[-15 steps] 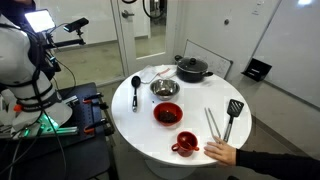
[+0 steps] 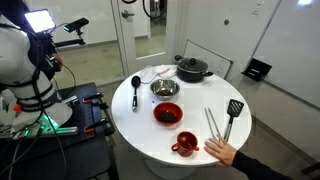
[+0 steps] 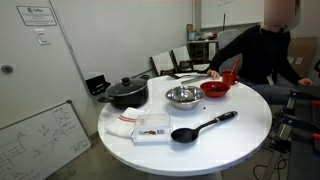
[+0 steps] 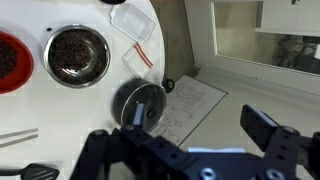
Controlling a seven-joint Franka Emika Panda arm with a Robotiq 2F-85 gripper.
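Note:
In the wrist view my gripper stands open above the white round table (image 2: 140,120), nothing between its fingers. A metal bowl (image 2: 165,90) sits near the middle of the table, with dark contents in the wrist view. Beside it is a red bowl (image 2: 167,115), also with something dark inside. The black lidded pot (image 2: 192,69) stands at the far side. Near the edge is a red mug (image 2: 186,144), a person's hand (image 2: 219,149) beside it.
A black ladle (image 3: 203,127), a clear container (image 3: 152,127) and a whitish cloth (image 3: 123,122) lie on one side of the table. Tongs (image 2: 212,122) and a black spatula (image 2: 234,115) lie on the other. The person's arm (image 2: 257,169) reaches over the table edge.
The person's forearm has swung toward the front, while the hand stays close to the red mug. The tabletop items and the visible part of the robot show no clear movement.

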